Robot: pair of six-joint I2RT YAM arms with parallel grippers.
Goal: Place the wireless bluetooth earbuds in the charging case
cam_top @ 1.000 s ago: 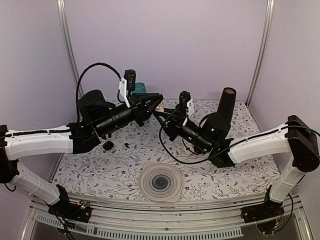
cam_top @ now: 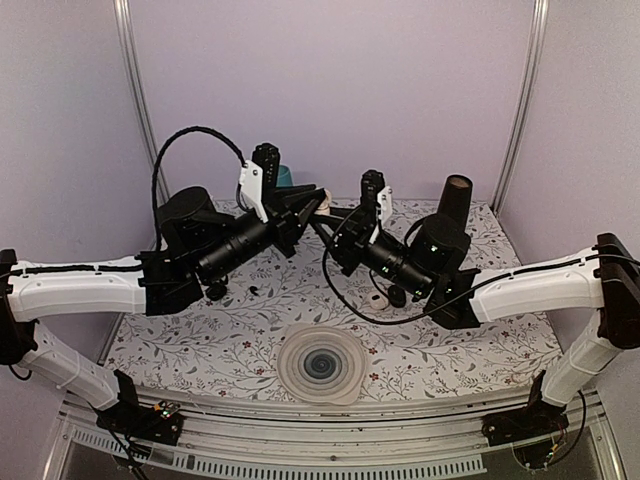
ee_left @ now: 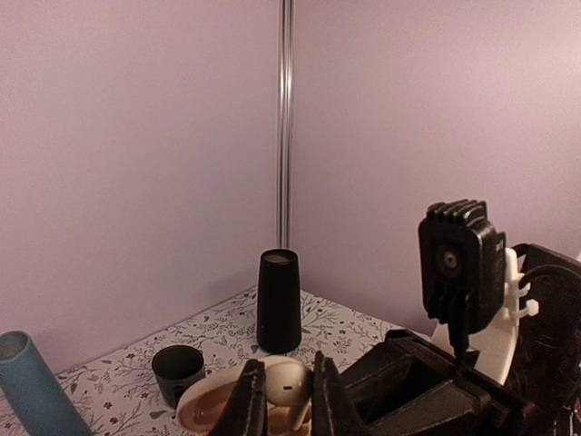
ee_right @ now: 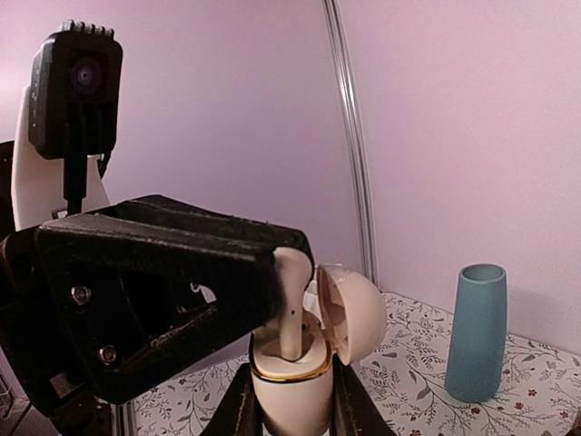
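Above the table the two grippers meet. My left gripper is shut on a white earbud [ee_left: 288, 383], its round head showing between the fingertips. In the right wrist view the earbud's stem [ee_right: 292, 309] points down at the top of the charging case [ee_right: 295, 404]; whether its tip has entered a slot cannot be told. My right gripper is shut around the case body, which stands upright. The case lid [ee_right: 356, 313] is open, tilted to the right in that view. From above, the case [cam_top: 323, 206] is small and partly covered by the fingers.
A round grey-ringed mat [cam_top: 322, 363] lies at the table's front. At the back stand a blue cup [ee_right: 477, 331], a tall black cup [ee_left: 279, 304] and a short dark cup [ee_left: 177, 372]. A small dark item [cam_top: 397, 296] lies below the right arm.
Both arms have shifted slightly to the right and toward the table's front in the top view, keeping together. Both grippers stay shut on what they hold.
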